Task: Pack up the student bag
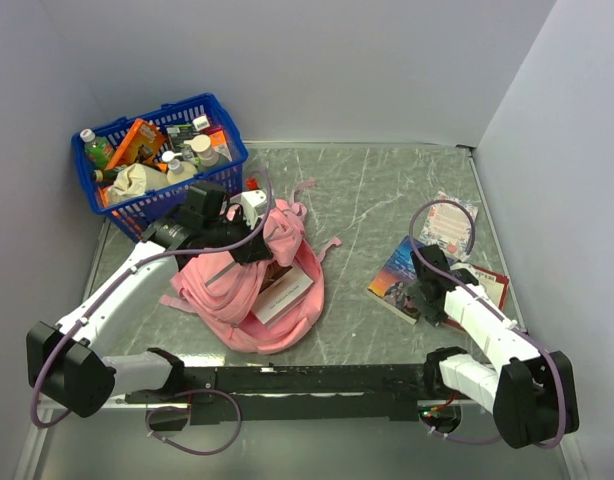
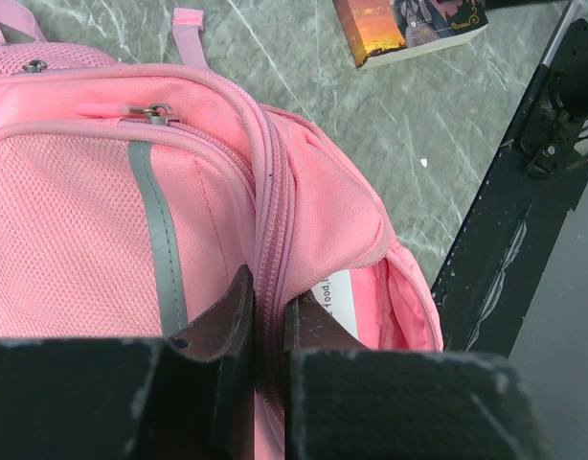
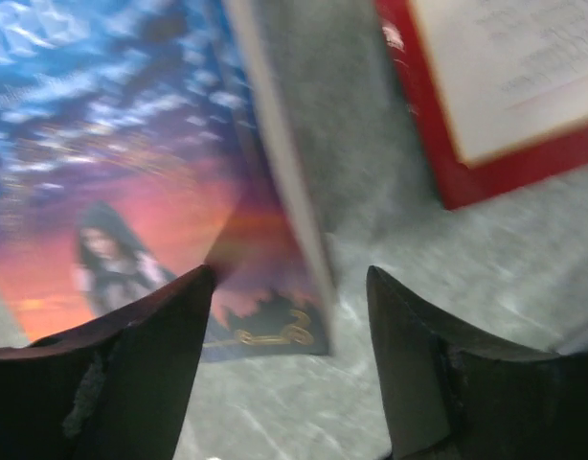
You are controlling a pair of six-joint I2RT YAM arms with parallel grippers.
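Observation:
The pink backpack [image 1: 222,288] lies unzipped on the left half of the table, a white book [image 1: 282,296] showing in its opening. My left gripper is shut on the zippered edge of the backpack, holding the fabric bunched. Over on the right, my right gripper hangs low with its fingers parted and nothing between them. One fingertip overlaps the near corner of the blue and orange book [image 3: 131,211]; the other is over bare table. A red-bordered book [image 3: 524,96] lies to the right of it, and a pale patterned book [image 1: 449,225] farther back.
A blue basket [image 1: 167,205] full of bottles and boxes stands at the back left, close to my left arm. Bare grey table [image 1: 352,195] lies between the backpack and the books. Walls close in the back and right.

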